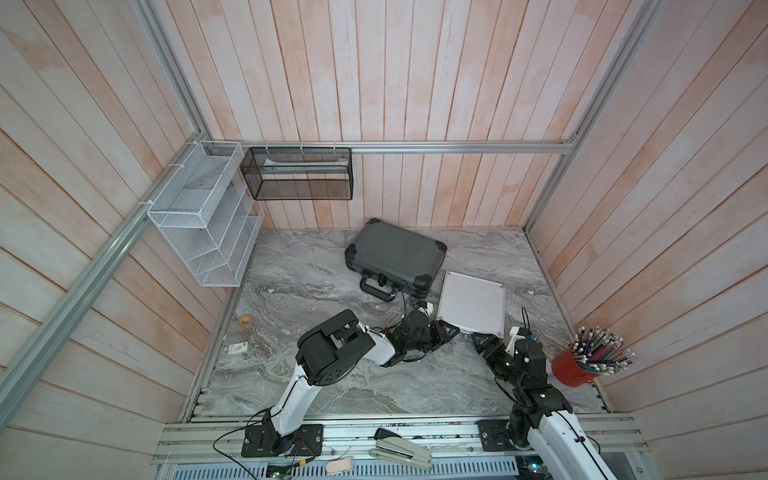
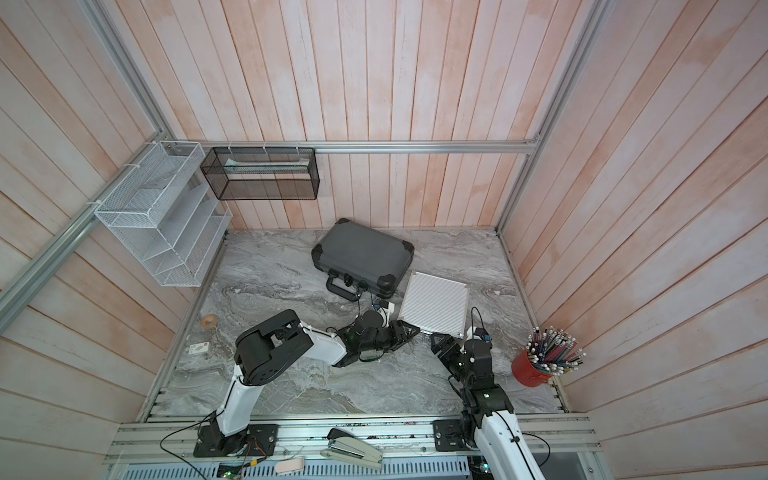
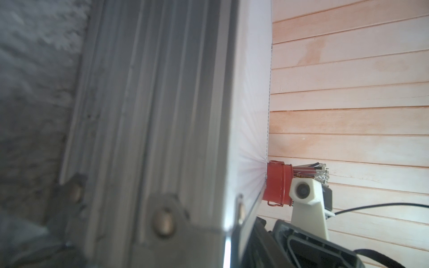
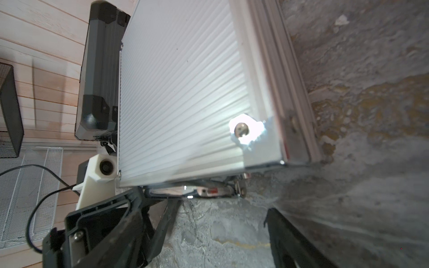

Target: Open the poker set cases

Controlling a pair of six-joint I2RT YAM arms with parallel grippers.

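Observation:
A silver ribbed case lies shut on the marble table, its side filling much of the left wrist view and its front latch and handle facing the arms in the right wrist view. My left gripper is at the case's front-left corner; its fingertips are mostly hidden, so what is between them cannot be made out. My right gripper stands open just in front of the case's right corner, below the handle, nothing between its fingers. A larger dark grey case with black corners lies shut behind, to the left.
A red bucket of pens stands at the right. A wooden ring and small card lie at the left. White wire shelves and a black mesh basket hang on the walls. The table's left part is fairly clear.

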